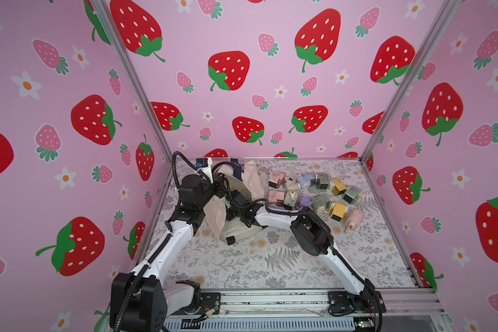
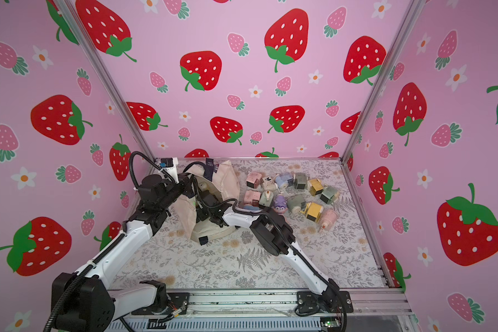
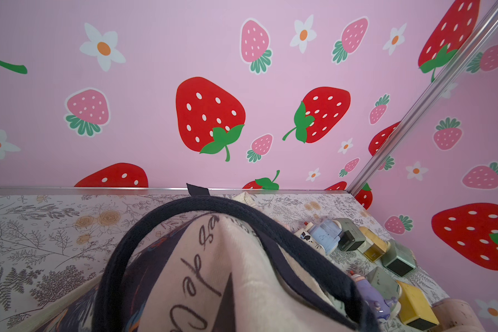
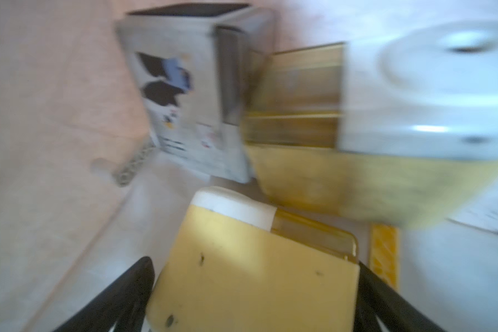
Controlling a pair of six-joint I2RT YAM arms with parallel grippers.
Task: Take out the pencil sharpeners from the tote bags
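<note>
A cream tote bag (image 1: 249, 172) lies open at the left of the table. My left gripper (image 1: 220, 189) is at its top; in the left wrist view the dark handle (image 3: 179, 203) arches over printed fabric, with fingertips unseen. My right gripper (image 1: 235, 207) reaches inside. In the blurred right wrist view its open fingers straddle a yellow sharpener (image 4: 254, 271); contact is unclear. Behind it lie another yellow sharpener (image 4: 298, 171) and a white cow-print one (image 4: 179, 99).
Several pastel and yellow sharpeners (image 1: 337, 211) are grouped on the right half of the table (image 1: 282, 262), beside the bag. The front middle and the far right edge of the table are clear.
</note>
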